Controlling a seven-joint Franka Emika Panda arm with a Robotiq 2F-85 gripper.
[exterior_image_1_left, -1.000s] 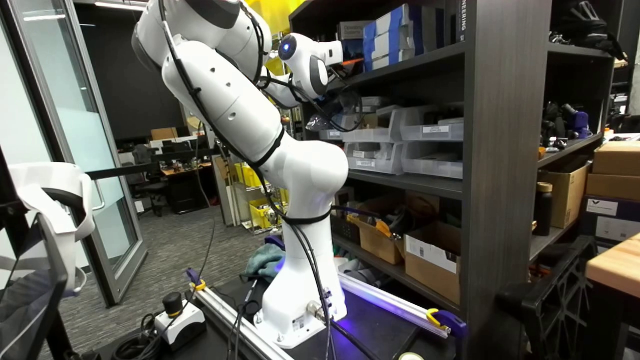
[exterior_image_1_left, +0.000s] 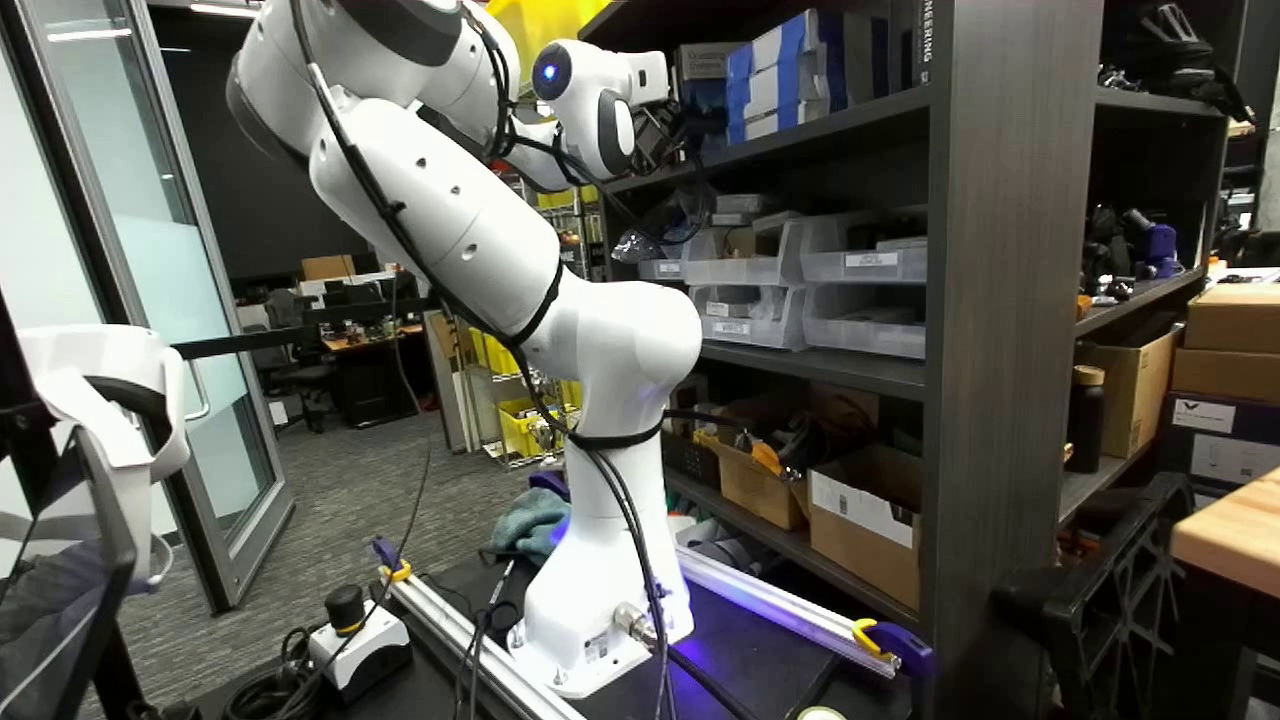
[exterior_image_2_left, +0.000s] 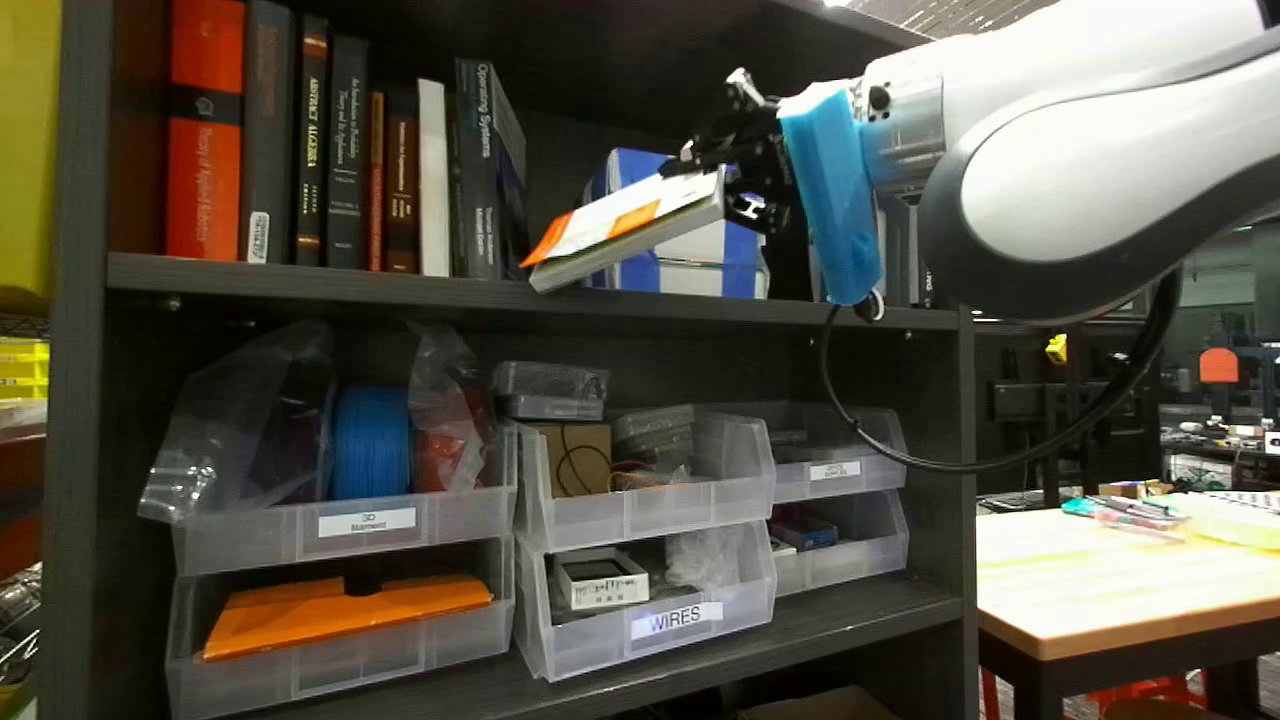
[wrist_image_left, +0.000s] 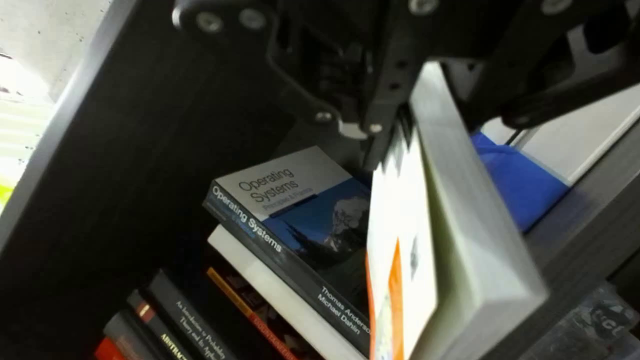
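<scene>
A white book with orange on its cover (exterior_image_2_left: 636, 224) is tilted in front of the upper shelf, its outer end lower than the end at my hand. My gripper (exterior_image_2_left: 728, 180) is shut on that end. In the wrist view the book (wrist_image_left: 480, 252) runs down from between the black fingers, its cover standing slightly apart from the pages. To its left, the Operating Systems book (wrist_image_left: 288, 234) leans on the row of shelved books. In exterior view 1 the book in my grip cannot be made out.
Blue and white boxes (exterior_image_2_left: 690, 270) stand on the upper shelf (exterior_image_2_left: 360, 286) behind the held book. Several upright books, among them a red one (exterior_image_2_left: 204, 132), fill its left side. Clear bins (exterior_image_2_left: 648, 510) occupy the shelf below.
In exterior view 1 the arm has moved up and to the left, drawing its wrist back from the shelf. An orange edge seen beside the hand earlier no longer shows there.
</scene>
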